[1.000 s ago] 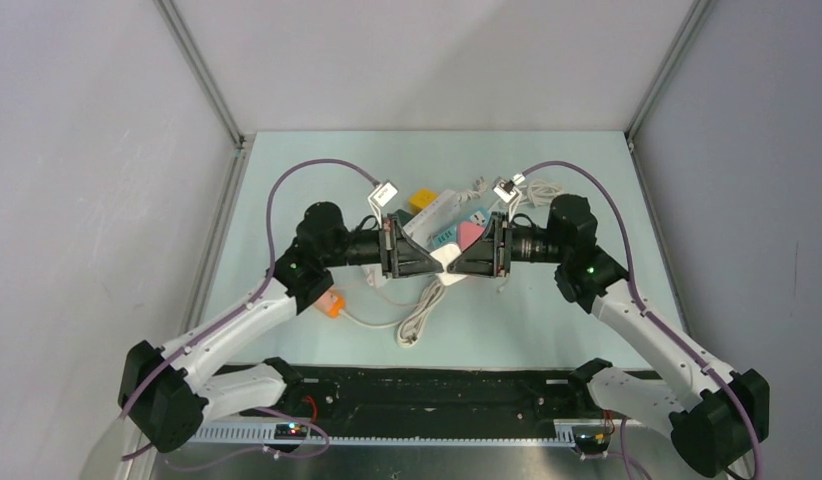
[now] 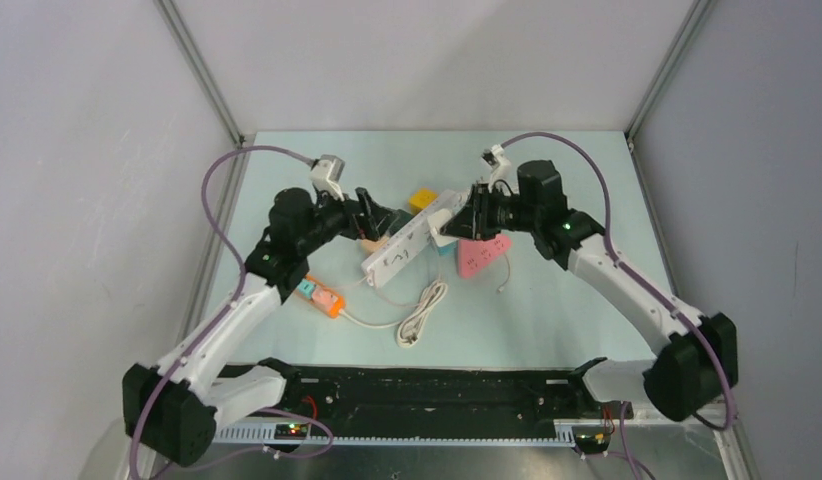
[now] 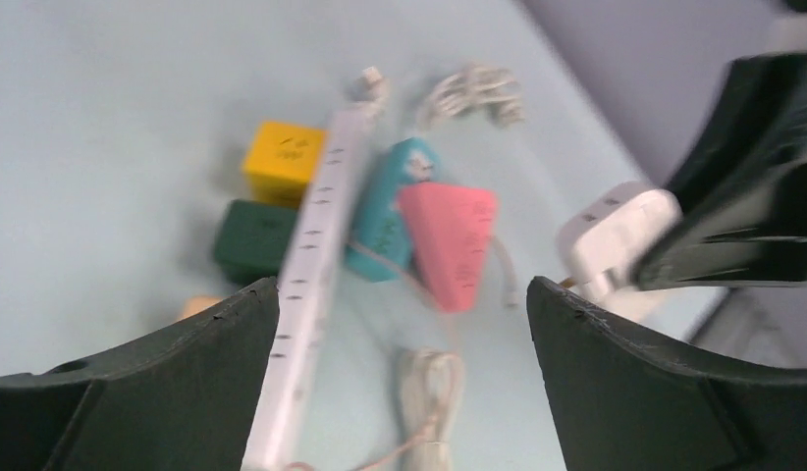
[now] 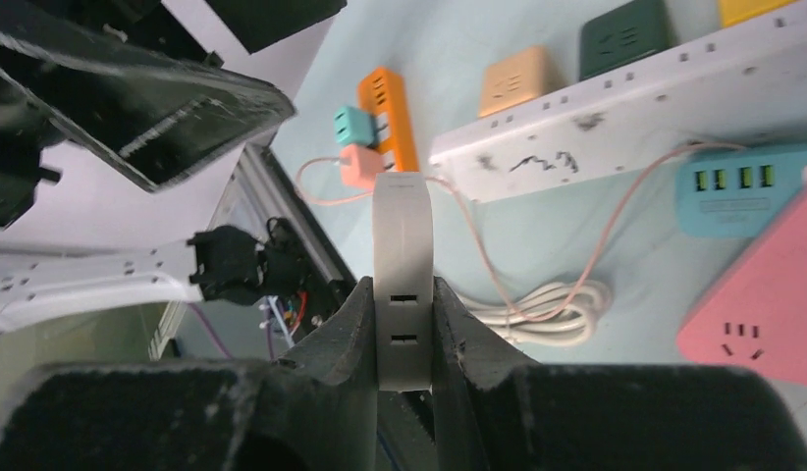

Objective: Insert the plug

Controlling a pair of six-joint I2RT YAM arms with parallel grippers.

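A white plug block is clamped between the fingers of my right gripper, seen end-on with two dark slots. From the side, the left wrist view shows this same white plug in the right fingers, clear of the table. Spread wide and empty, my left gripper hangs left of the long white power strip. Above, the left gripper stands left of the strip and the right gripper at its right side. The strip's sockets are partly covered by the arms and blurred.
Yellow, green and tan blocks sit behind the strip. A blue USB block and pink strip lie in front. An orange strip and coiled white cable occupy the table's front left and middle.
Both grippers were close together around the white plug. My left gripper has backed away left and upward, open; the right one has shifted slightly left and back, still holding the plug.
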